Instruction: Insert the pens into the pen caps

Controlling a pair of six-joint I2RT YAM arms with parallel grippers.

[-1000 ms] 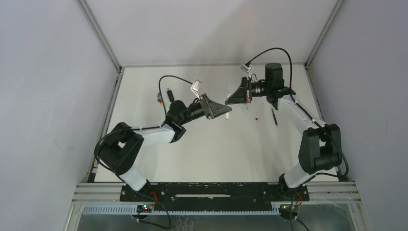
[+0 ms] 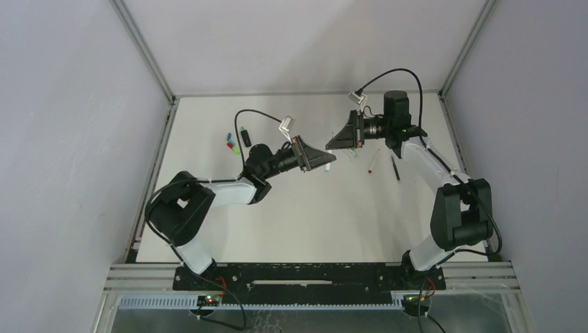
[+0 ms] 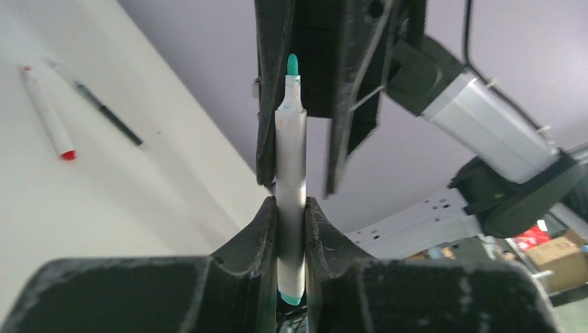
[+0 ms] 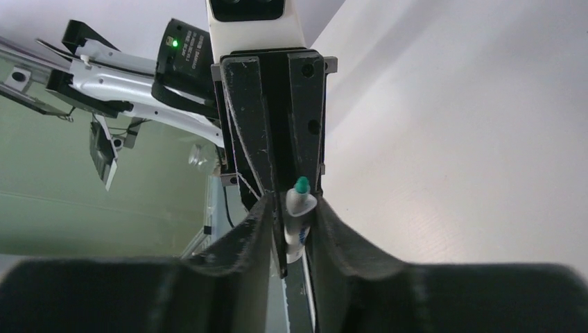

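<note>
A white pen [image 3: 291, 152] with teal ends stands roughly upright in my left gripper [image 2: 334, 158], which is shut on its lower body. Its teal tip points up. My right gripper [image 2: 329, 146] is opening around the pen's upper part. In the left wrist view, one right finger [image 3: 267, 156] is right beside the pen, while the other [image 3: 336, 163] stands apart with a clear gap. The right wrist view shows the pen's teal tip [image 4: 302, 185] between the blurred right fingers. Several small coloured caps [image 2: 231, 143] lie on the table's left side.
A red-ended pen [image 2: 374, 161] and a dark pen [image 2: 395, 168] lie on the right. Further left lies a black marker [image 2: 245, 137]. The front middle of the table [image 2: 298, 222] is clear. Both grippers' tips are very close together.
Over the last second my left arm has shifted slightly to the right. The right arm has moved only a little, and the grippers remain tip to tip.
</note>
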